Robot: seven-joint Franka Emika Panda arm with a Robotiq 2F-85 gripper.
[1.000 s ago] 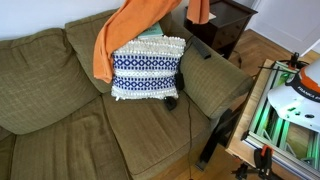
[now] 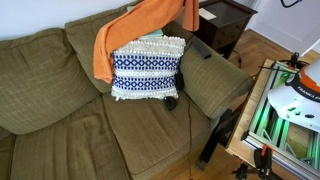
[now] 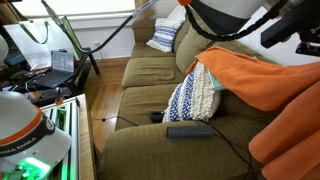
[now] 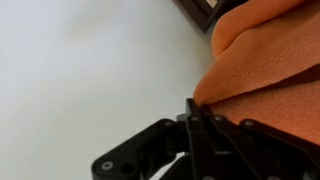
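Observation:
An orange cloth (image 2: 125,40) drapes over the back of the sofa and partly over a blue-and-white patterned pillow (image 2: 147,72). In the second exterior view the cloth (image 3: 238,75) spreads across the pillow's (image 3: 192,100) upper part and the sofa back. My gripper is shut on a fold of the orange cloth (image 4: 262,62), which stretches off to the right in the wrist view. A pale wall fills the left of that view. The gripper's fingers are partly visible at the upper right edge of the second exterior view.
A grey remote-like object (image 3: 190,131) lies on the sofa armrest and a small black item (image 3: 156,116) on the seat, with a cable running by. A dark side table (image 2: 222,25) stands beyond the armrest (image 2: 215,85). The left seat cushions are clear.
The raised right-hand part of the orange cloth has shifted slightly leftward at the top of the first exterior view. The pillow and sofa are unmoved.

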